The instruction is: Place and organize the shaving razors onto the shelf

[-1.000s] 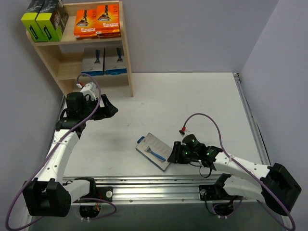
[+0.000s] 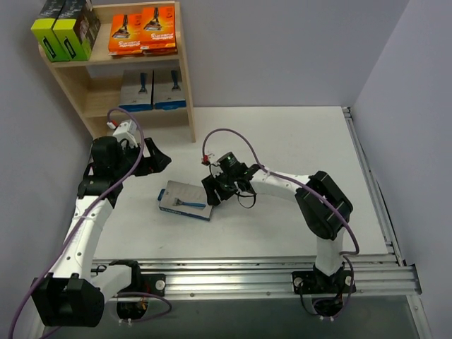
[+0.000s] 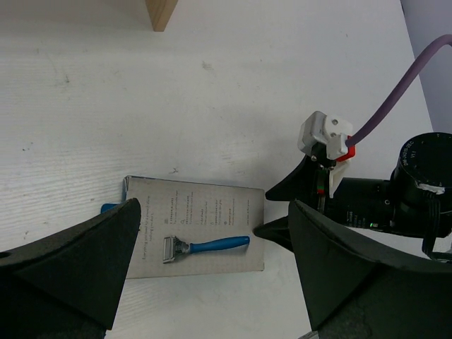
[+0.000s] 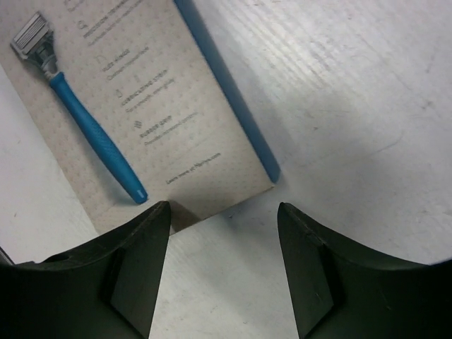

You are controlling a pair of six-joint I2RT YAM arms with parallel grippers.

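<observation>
One grey razor box (image 2: pixel 181 191) lies flat on the table, a blue razor (image 3: pixel 212 244) on its upper face. At the box's right end is my right gripper (image 2: pixel 214 192). In the right wrist view its fingers (image 4: pixel 145 247) stand apart, the box's near end just beyond, one corner beside the right fingertip. My left gripper (image 2: pixel 161 159) hangs open above and left of the box, nothing between its fingers. Two similar grey razor boxes (image 2: pixel 137 90) stand side by side on the lower level of the wooden shelf (image 2: pixel 104 95).
Orange boxes (image 2: pixel 158 30) and green-black boxes (image 2: pixel 75 32) fill the shelf's upper level. Bare white table (image 2: pixel 296 141) spreads to the right and behind. Metal rails (image 2: pixel 240 277) run along the front edge.
The razor box has moved left and away from the front edge, turning nearly parallel to it. My right gripper has travelled along at its right end. The left arm has barely moved.
</observation>
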